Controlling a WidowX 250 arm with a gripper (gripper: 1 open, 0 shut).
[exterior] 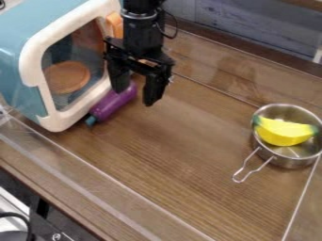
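My black gripper (136,75) hangs open in the upper middle, its fingers spread above a purple object (113,105) that lies on the wooden counter beside the toy cabinet. The gripper partly hides that object. The blue and white cabinet (28,66) stands at the left, with a round orange piece (68,75) behind its door frame.
At the right a metal strainer (273,154) with a handle holds a yellow banana-like object (284,130). The middle and front of the wooden counter (164,169) are clear. A grey wooden wall (246,28) runs along the back.
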